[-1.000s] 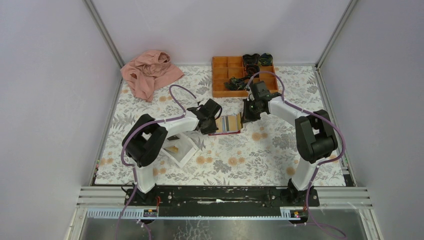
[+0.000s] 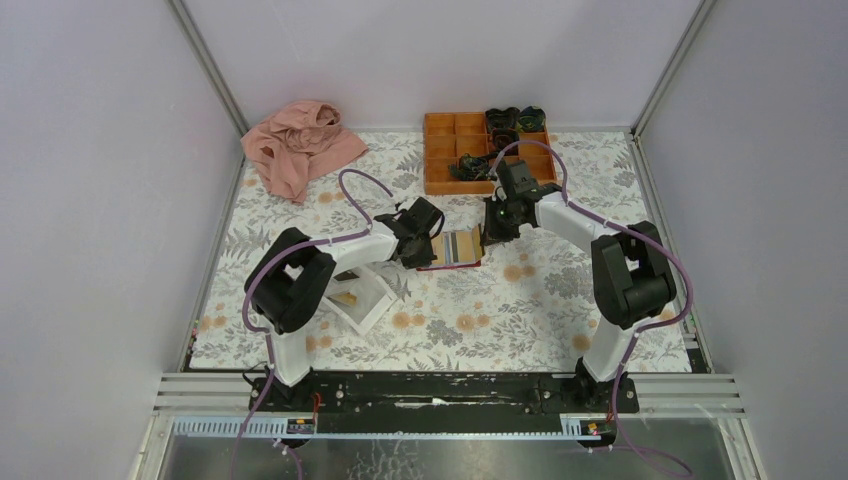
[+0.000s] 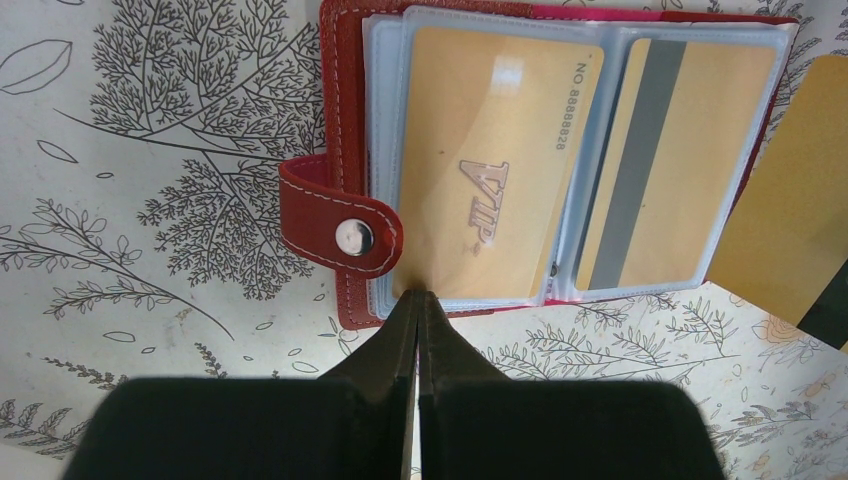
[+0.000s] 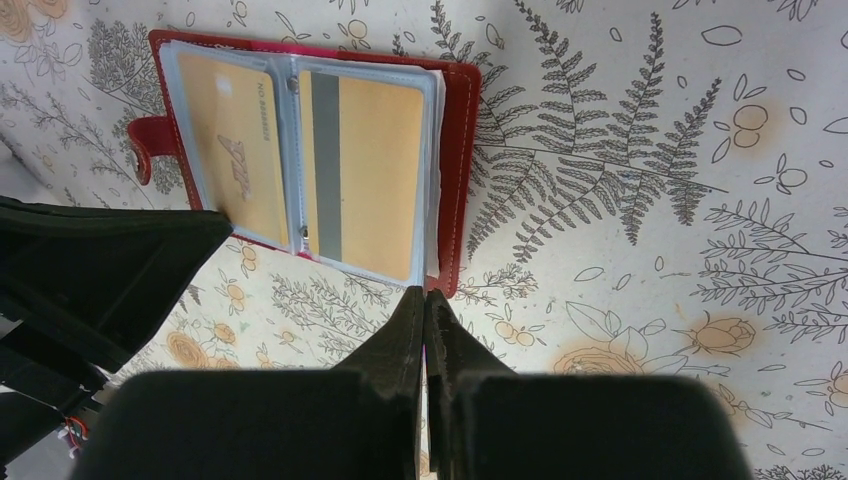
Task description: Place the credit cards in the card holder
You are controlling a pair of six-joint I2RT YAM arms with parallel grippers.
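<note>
The red card holder (image 3: 345,150) lies open in the middle of the table. One clear pocket shows a gold VIP card (image 3: 500,150), the other a gold card with a grey stripe (image 3: 690,160). My left gripper is shut with its tips at the lower edge of the VIP pocket. Whether they pinch the plastic is unclear. Over the holder's right side stands a gold credit card with a dark stripe (image 3: 790,200), tilted against the pockets. My right gripper, by the holder's lower right corner, is shut on that card, which appears nearly edge-on there.
A white tray (image 2: 374,316) with a gold card (image 2: 344,298) and a dark one (image 2: 347,275) sits beneath the left arm. Behind the holder stands an orange compartment box (image 2: 438,188) with black items. A pink cloth (image 2: 305,145) lies back left. The front right is clear.
The right gripper and its card have shifted very slightly left, towards the holder. The left gripper and the holder show no visible movement.
</note>
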